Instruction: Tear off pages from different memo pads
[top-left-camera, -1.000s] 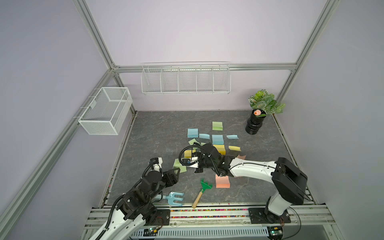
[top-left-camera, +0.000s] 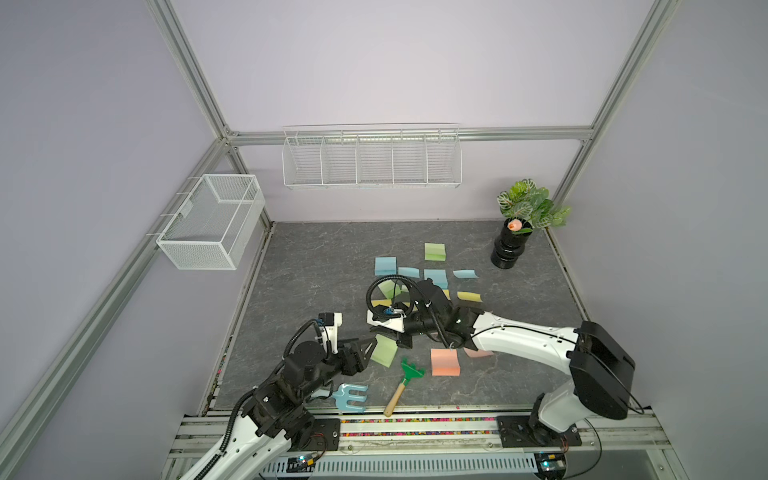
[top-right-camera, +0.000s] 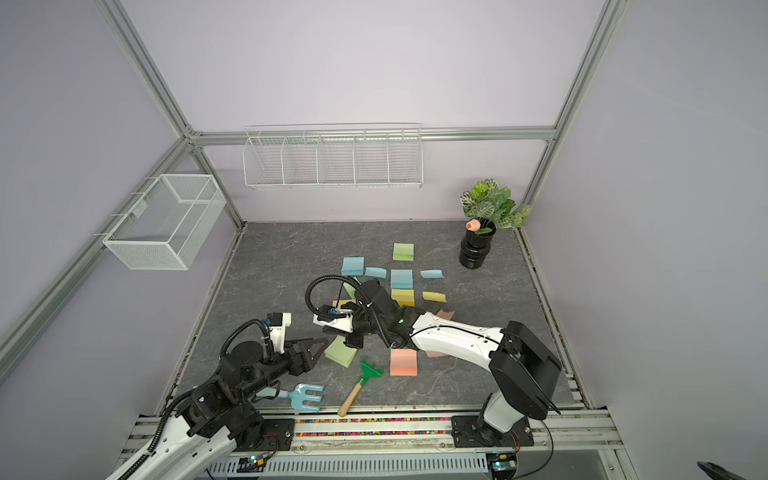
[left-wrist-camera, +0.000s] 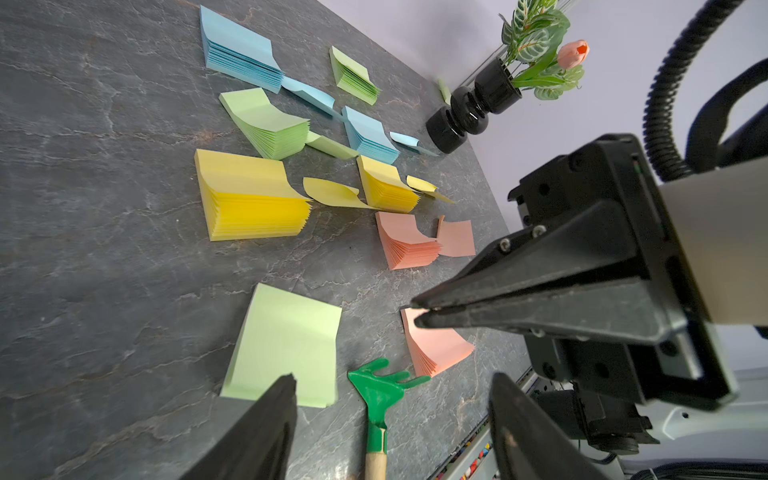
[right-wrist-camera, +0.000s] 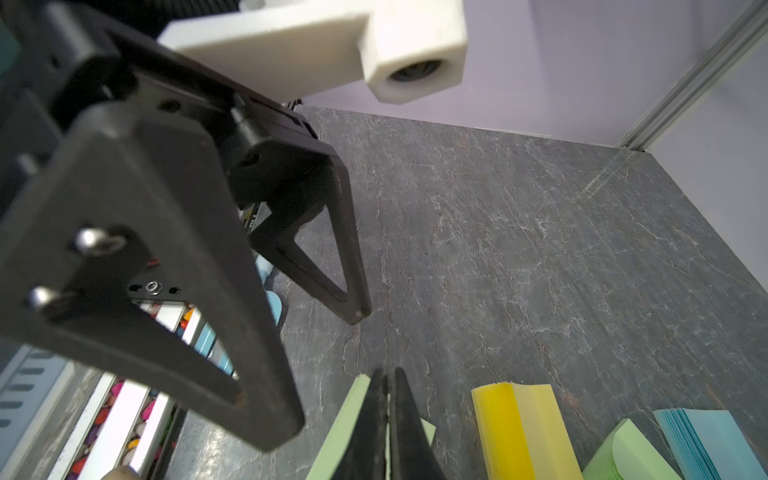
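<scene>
A pale green pad lies on the table under both grippers. My right gripper hangs above its right side, shut with nothing visible between its fingertips. My left gripper stands open above the near area, its blurred fingers wide apart. Yellow pads, green pads, blue pads and pink pads stand farther back, with loose curled sheets beside several, such as a yellow sheet and a pink sheet.
A green rake and a light blue fork lie at the front edge. A black vase with a plant stands back right. Wire baskets hang on the walls. The table's left side is clear.
The pale green pad has shifted right and down in the top left view. My right arm has moved right and my left gripper slightly right.
</scene>
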